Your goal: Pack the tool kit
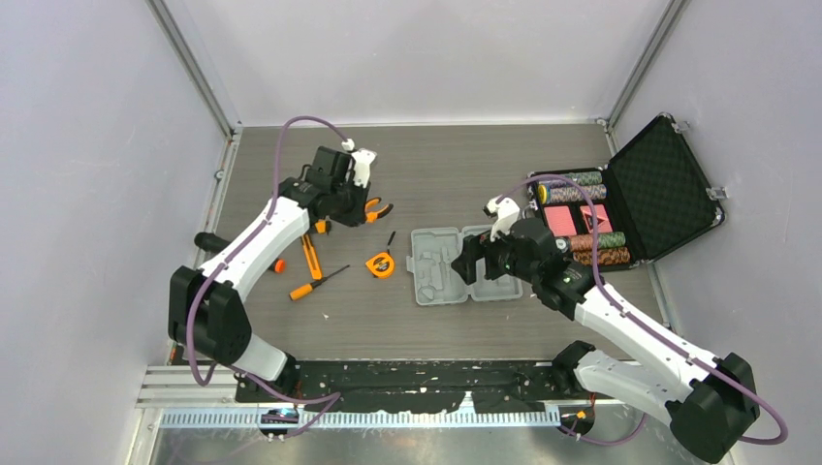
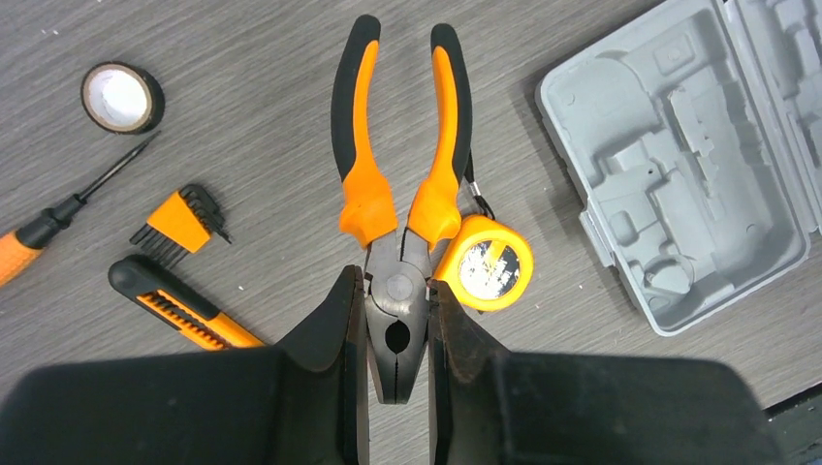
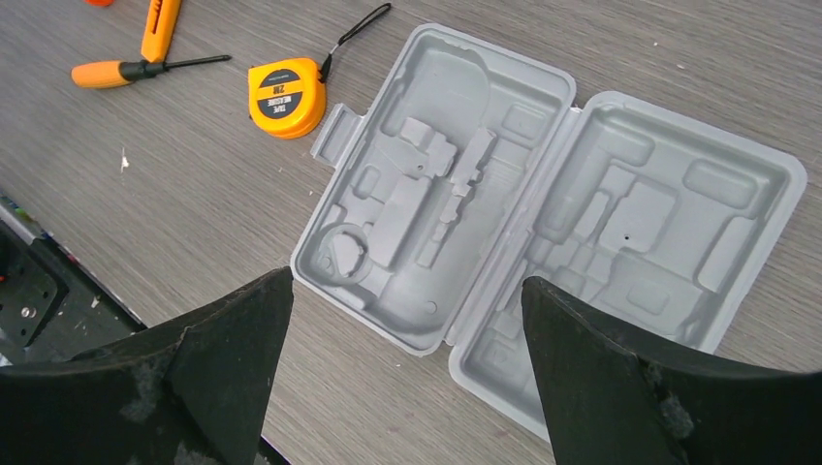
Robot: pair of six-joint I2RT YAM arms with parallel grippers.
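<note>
Orange-and-black pliers [image 2: 436,194] have their metal head between the fingers of my left gripper, raised above the table. A yellow tape measure [image 2: 490,271] lies beneath them. A box cutter [image 2: 194,315], an orange bit set [image 2: 179,228], a screwdriver [image 2: 19,252] and black tape [image 2: 145,102] lie to the left. The grey moulded case [image 3: 417,223] lies open and empty. My right gripper hangs open above it, nothing between its fingers.
A black case [image 1: 659,194] with rows of poker chips and pink blocks stands at the right. The back middle of the table is clear. Walls surround the workspace.
</note>
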